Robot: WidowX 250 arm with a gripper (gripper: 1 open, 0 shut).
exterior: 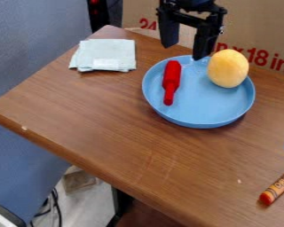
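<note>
A red elongated object (170,82) lies on the light blue plate (204,106), left of a round yellow object (227,68). My black gripper (186,44) is raised above the back of the plate, near the top of the camera view. Its two fingers hang apart, open, with nothing visible held between them.
A folded pale cloth (103,55) lies at the back left of the wooden table (109,133). An orange crayon-like stick (279,185) lies at the right front. A cardboard box stands behind. The table's middle and front are otherwise clear.
</note>
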